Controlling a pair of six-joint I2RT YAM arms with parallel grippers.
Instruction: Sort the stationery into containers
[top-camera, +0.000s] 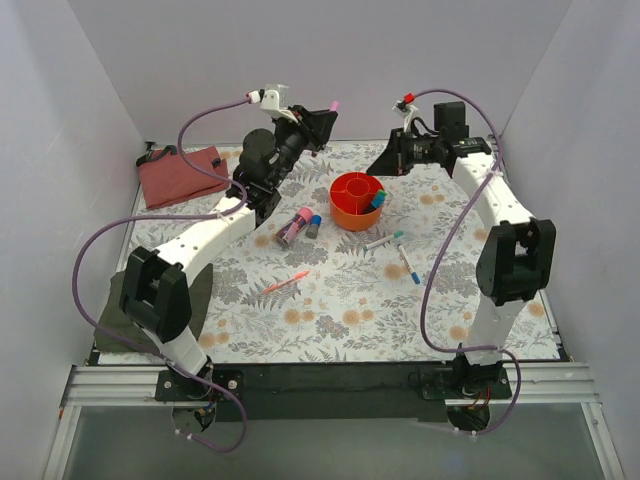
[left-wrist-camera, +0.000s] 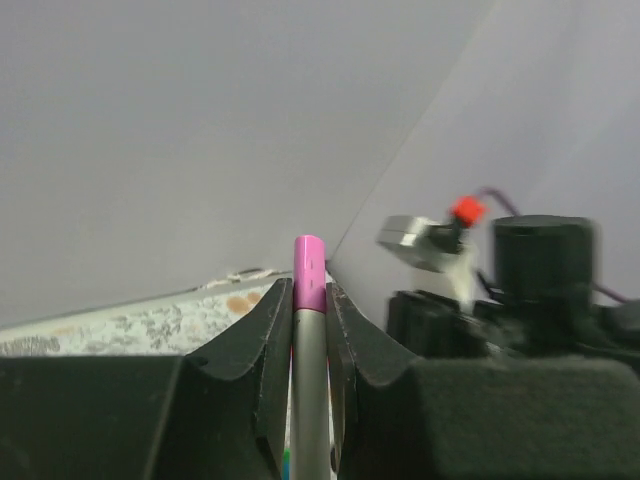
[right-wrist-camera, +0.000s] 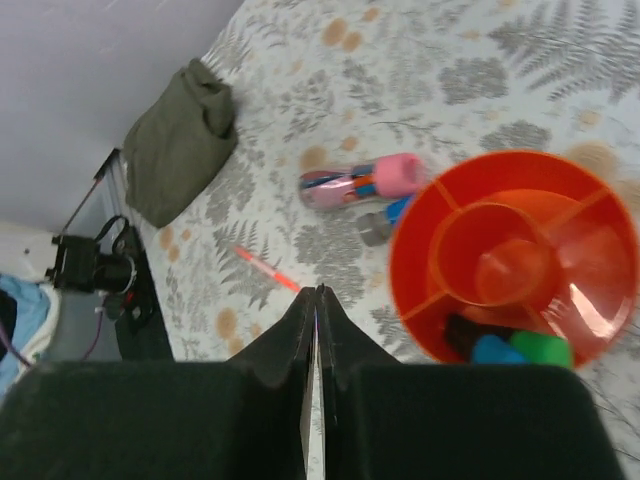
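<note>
My left gripper is shut on a marker (left-wrist-camera: 310, 265) with a pink cap and grey body, held upright behind the round orange container (top-camera: 352, 219). Off the container's far right side, above it, hovers my right gripper (top-camera: 378, 170). In the right wrist view its fingers (right-wrist-camera: 290, 340) lie close together with only a narrow slit and no object seen between them. The divided container holds a green-and-blue item (top-camera: 376, 201) in its right compartment. A teal-capped pen (top-camera: 381, 241), a blue-tipped pen (top-camera: 409, 264) and an orange pen (top-camera: 287, 282) lie on the table.
Left of the container lie a pink-topped clear holder (top-camera: 293, 228) with items inside and a small blue-grey object (top-camera: 312, 227). Folded red cloth (top-camera: 182, 178) occupies the back left, dark green cloth (top-camera: 150, 315) the front left. The front and right of the table (top-camera: 370, 320) are otherwise clear.
</note>
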